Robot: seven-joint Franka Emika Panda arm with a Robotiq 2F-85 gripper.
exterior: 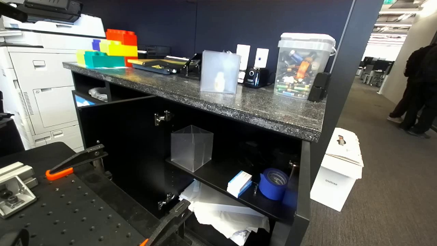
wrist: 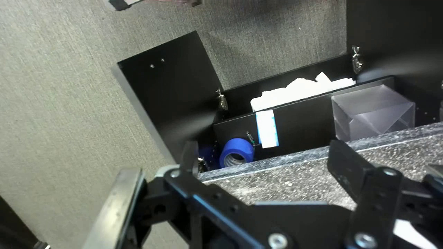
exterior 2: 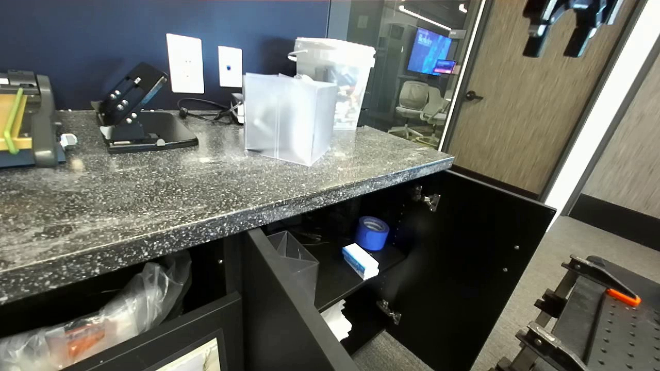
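My gripper is open and empty in the wrist view, its two dark fingers wide apart above the counter edge. In exterior view 2 the same gripper (exterior 2: 555, 49) hangs high at the upper right, well clear of the counter. Below, the cabinet shelf (exterior: 219, 180) carries a clear box (exterior: 191, 147), a small white-and-blue carton (exterior: 239, 183) and a blue tape roll (exterior: 272, 184). On the speckled countertop (exterior 2: 204, 179) stands a second frosted box (exterior 2: 287, 117); in exterior view 1 something small and pale shows through its wall.
Both cabinet doors stand open, the right door (exterior 2: 489, 247) jutting toward the clamp-fitted cart (exterior 2: 625, 327). A lidded bucket of batteries (exterior: 303, 67), a black sharpener (exterior: 256, 77) and a hole punch (exterior 2: 133, 111) occupy the counter. White sheeting (exterior: 225, 213) fills the lower compartment.
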